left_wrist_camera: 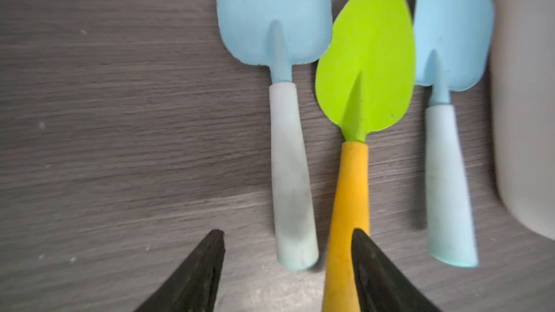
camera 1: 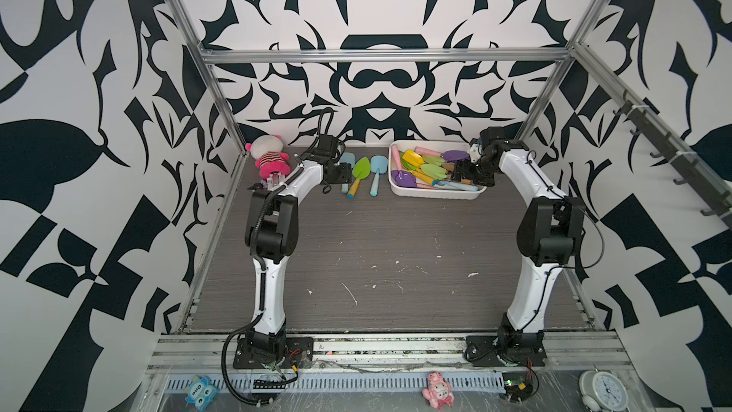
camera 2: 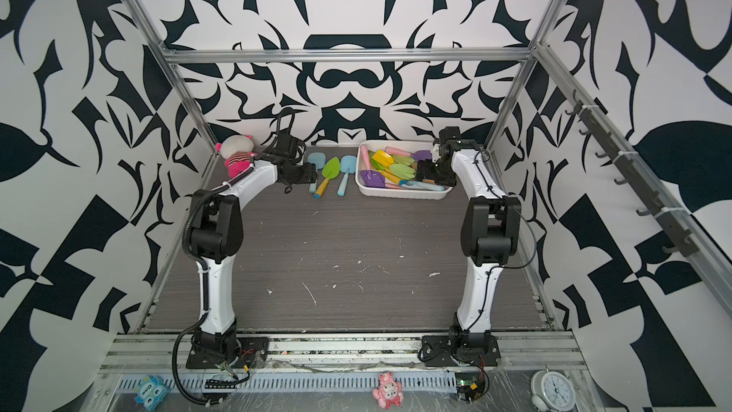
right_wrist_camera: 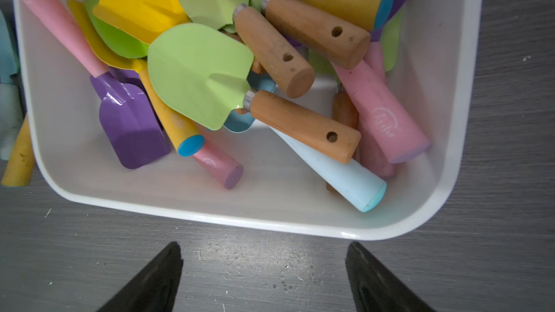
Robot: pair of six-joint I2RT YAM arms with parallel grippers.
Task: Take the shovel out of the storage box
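The white storage box (right_wrist_camera: 254, 225) holds many small shovels: purple (right_wrist_camera: 134, 127), pale green (right_wrist_camera: 196, 72), yellow (right_wrist_camera: 138, 0), with wooden, pink and blue handles. Over its front right part hangs my right gripper, open and empty, its fingertips in view below the box rim in the right wrist view. Left of the box, three shovels lie on the table: two light blue (left_wrist_camera: 292, 173) and a green one with yellow handle (left_wrist_camera: 364, 52). My left gripper is above their handles, open with nothing held.
A pink plush toy (camera 1: 270, 160) sits at the back left, left of the left arm. The front and middle of the table (camera 1: 389, 259) are bare. The back wall stands close behind the box.
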